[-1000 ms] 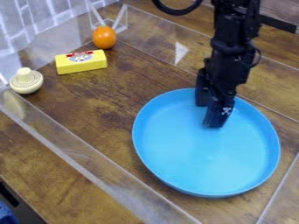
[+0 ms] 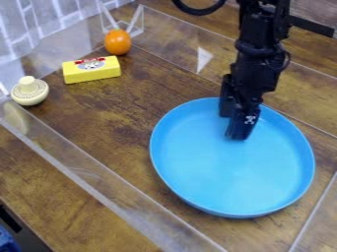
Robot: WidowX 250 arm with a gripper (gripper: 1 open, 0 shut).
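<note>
My black gripper point(image 2: 239, 123) hangs from the top right down over the back rim of a large round blue plate point(image 2: 231, 167). Its fingertips are low at the plate's back part. The dark fingers are hard to make out, and nothing held shows between them.
At the upper left stand an orange fruit point(image 2: 117, 41), a yellow box point(image 2: 91, 70) and a pale mushroom-like object point(image 2: 30, 91). The wooden table point(image 2: 93, 157) is clear left of the plate. A raised edge runs along the back right.
The gripper has shifted slightly left over the last second. The plate and the objects at the left look unchanged.
</note>
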